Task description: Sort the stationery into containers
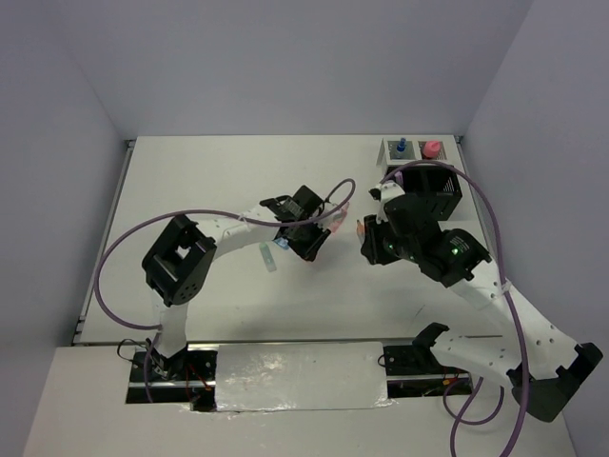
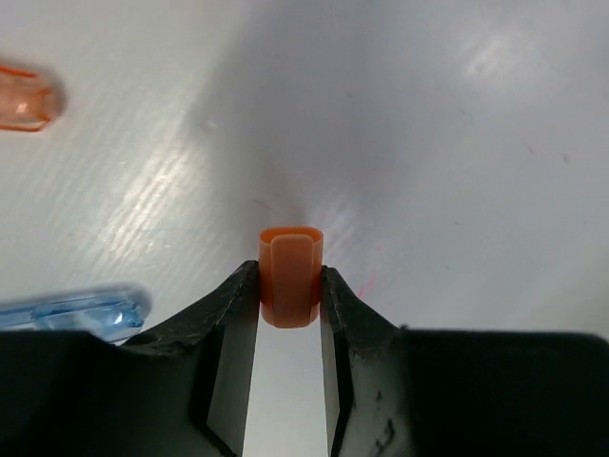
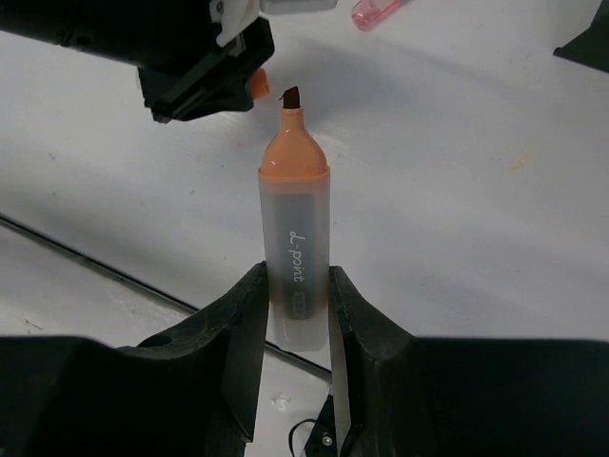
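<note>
My left gripper is shut on an orange marker cap [image 2: 290, 281] over the table. My right gripper holds an uncapped orange highlighter [image 3: 298, 219] upright in its view, dark tip away from the fingers. The left gripper hangs just beyond that tip in the right wrist view. On the table lie a blue marker [image 2: 81, 313], a pink marker [image 1: 340, 215] and a pale green marker [image 1: 267, 258].
A divided container [image 1: 438, 190] at the back right holds a blue item [image 1: 402, 146] and a pink item [image 1: 431, 149]. The table [image 1: 190, 267] is clear on the left.
</note>
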